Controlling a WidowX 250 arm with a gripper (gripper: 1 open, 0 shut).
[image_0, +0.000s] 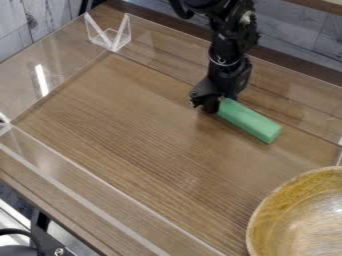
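A green rectangular block lies at an angle on the wooden surface, right of centre. The black gripper is low over the surface at the block's upper-left end, its fingertips overlapping or touching that end. Whether it is shut on the block cannot be made out, as the dark fingers blend together.
A large yellow bowl sits at the lower right. A white wire or plastic item is at the upper left. The left and middle of the wooden surface are clear. A wall edge runs along the back right.
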